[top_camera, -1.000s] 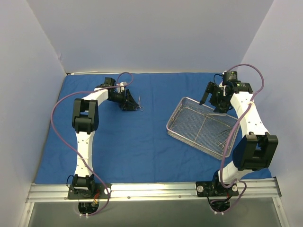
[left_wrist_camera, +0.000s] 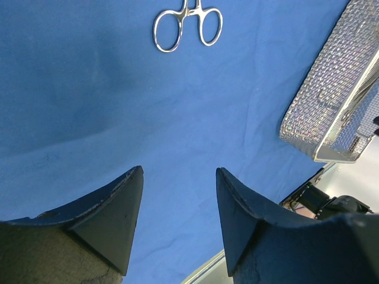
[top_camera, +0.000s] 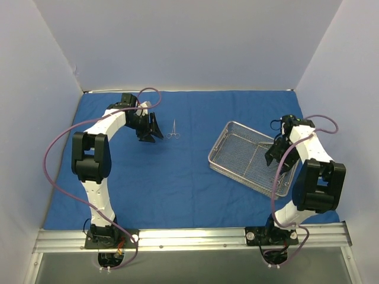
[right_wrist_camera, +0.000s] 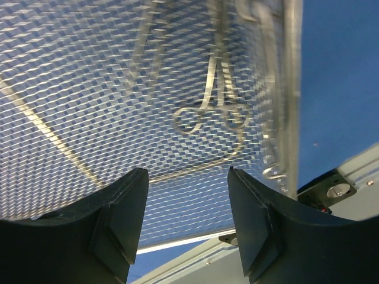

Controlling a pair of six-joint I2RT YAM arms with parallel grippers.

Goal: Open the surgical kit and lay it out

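Note:
On the blue cloth lies a pair of steel ring-handled scissors or forceps [top_camera: 173, 135], its finger rings [left_wrist_camera: 169, 48] toward me. Just left of it my left gripper [top_camera: 152, 137] stands open, with only bare cloth between its fingers. A wire mesh tray [top_camera: 221, 170] sits at the right. Over the tray's right half is my right gripper [top_camera: 273, 164], its fingers apart and empty. Below it in the tray, a ring-handled instrument [right_wrist_camera: 211, 97] and other steel tools lie on the mesh, somewhat blurred in the right wrist view.
A raised metal rim [right_wrist_camera: 291, 100] bounds the tray on the right. Between the tray and the loose instrument the blue cloth [top_camera: 189, 177] is clear. A pale wall [top_camera: 340, 100] stands close beyond the right arm.
My left gripper has drawn back leftward from the instrument on the cloth. My right gripper has come down toward the front, from the tray's far edge to over its right half.

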